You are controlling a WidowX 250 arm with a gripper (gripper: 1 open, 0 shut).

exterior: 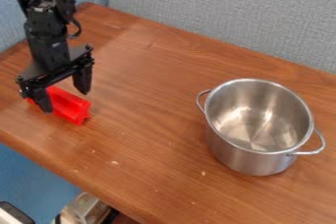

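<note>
My black gripper (61, 88) hangs open at the left side of the wooden table, over a red object (71, 110) that lies near the left edge. One finger reaches down over the red object's far left part, which it partly hides; the other is above and to the right of it. Whether either finger touches the object I cannot tell.
A large steel pot (257, 130) with two handles stands empty on the right of the table (157, 169). The middle and back of the table are clear. A grey wall runs along the back, and blue floor shows beyond the left edge.
</note>
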